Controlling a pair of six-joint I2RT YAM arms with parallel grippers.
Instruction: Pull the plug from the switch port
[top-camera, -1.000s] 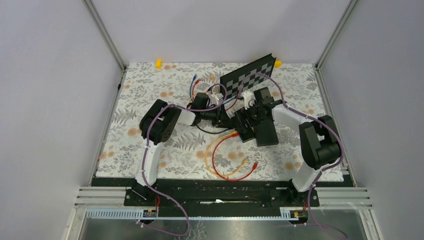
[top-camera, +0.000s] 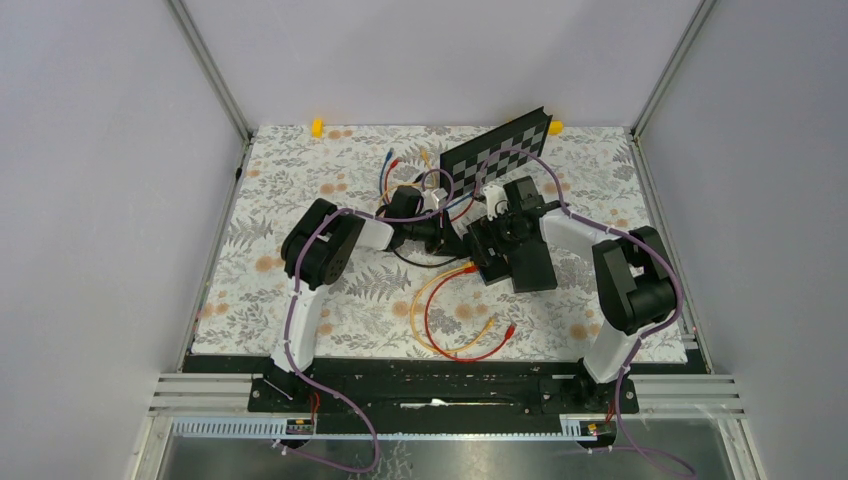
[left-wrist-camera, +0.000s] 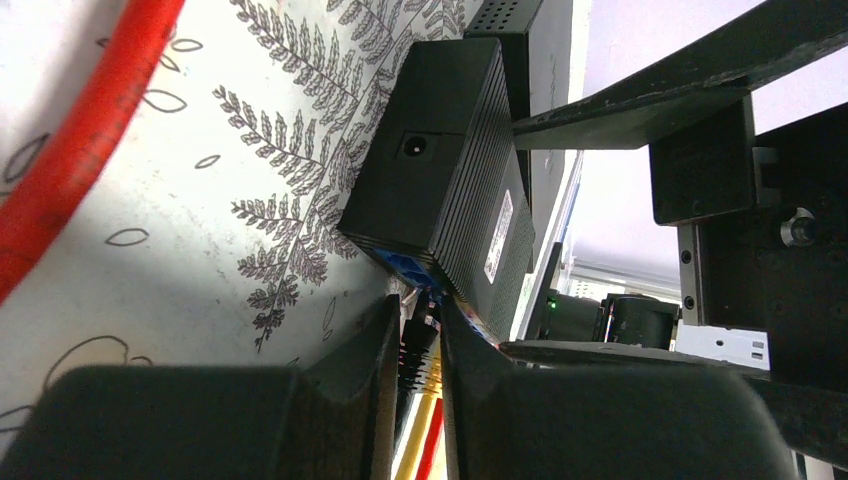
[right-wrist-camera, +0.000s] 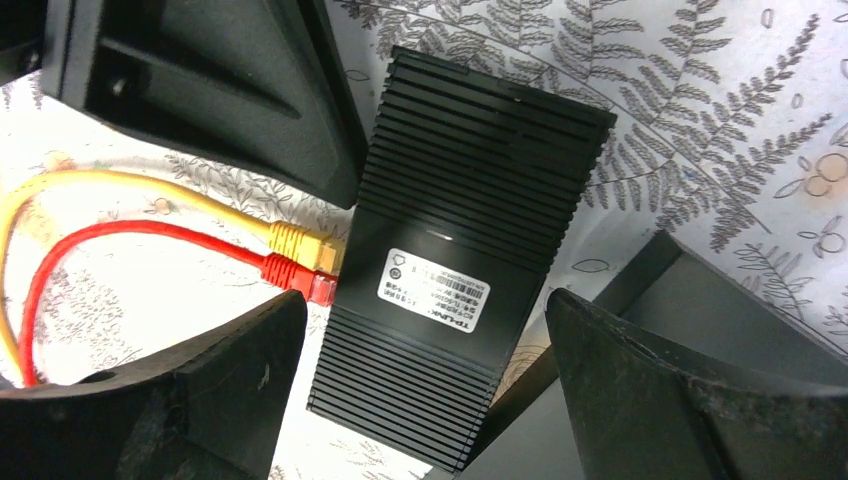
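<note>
The black ribbed switch lies with yellow and red plugs at its left side in the right wrist view. In the left wrist view its port face meets a black plug, which sits between the close-set fingertips of my left gripper; whether they grip it is unclear. My right gripper is open over the switch, fingertips to either side of its lower part. In the top view both grippers meet around the switch, largely hiding it.
A dark box lies right of the switch. A checkered board leans at the back. Loose cables lie toward the front; the table's left part is clear.
The right arm has shifted very slightly. The left arm looks almost unchanged in the top view.
</note>
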